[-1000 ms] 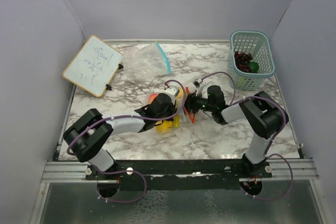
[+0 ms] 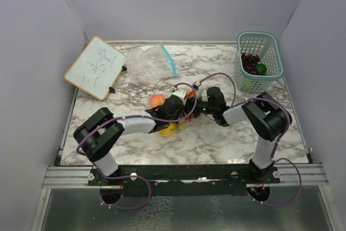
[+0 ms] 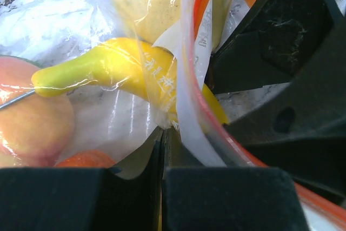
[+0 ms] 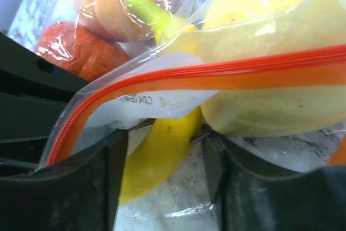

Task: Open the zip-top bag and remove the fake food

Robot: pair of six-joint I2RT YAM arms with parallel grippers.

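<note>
A zip top bag with an orange-red seal (image 4: 248, 68) holds fake food: a yellow banana (image 3: 124, 63), a potato-like yellow item (image 4: 259, 9), a peach (image 3: 30, 117) and a red item (image 4: 81, 52). At mid-table the two grippers meet over the bag. My left gripper is shut beside the banana at the bag's mouth, with the bag's clear film pinched between its fingertips. My right gripper is part open, its fingers either side of the banana's lower part, near the seal; whether they touch it I cannot tell.
An empty clear bag (image 2: 151, 63) and a whiteboard (image 2: 95, 67) lie at the back left. A basket (image 2: 243, 47) with grapes (image 2: 250, 63) stands back right. The front of the table is mostly clear.
The right arm has shifted slightly left toward the bag's middle. The left arm's elbow has moved a little right, its gripper slightly toward the back.
</note>
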